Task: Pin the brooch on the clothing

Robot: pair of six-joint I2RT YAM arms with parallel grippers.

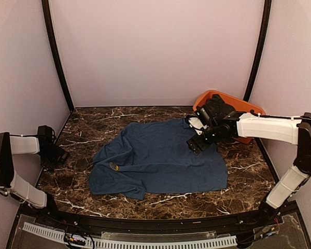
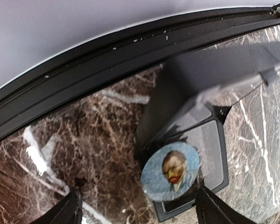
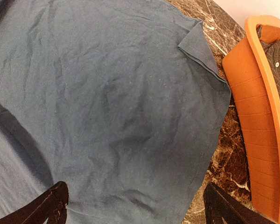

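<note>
A round brooch point(image 2: 170, 171) with a light blue face and a bearded portrait shows in the left wrist view, at the compartments of a black case point(image 2: 209, 154). Whether it rests on the case or leans against it, I cannot tell. My left gripper is open, its fingers on either side of the picture's bottom; the brooch appears beyond them, toward the right finger point(image 2: 207, 203). The blue clothing point(image 1: 166, 148) lies spread mid-table, with a small round yellow-and-dark item point(image 1: 114, 166) on its left part. Above the clothing's right side, my right gripper stands open and empty.
A blurred dark upright panel point(image 2: 196, 74) rises beside the case, close to the left wrist camera. An orange basket point(image 1: 236, 102) holding dark cloth stands at the back right. Bare marble table point(image 1: 88, 127) lies between the left arm and the clothing.
</note>
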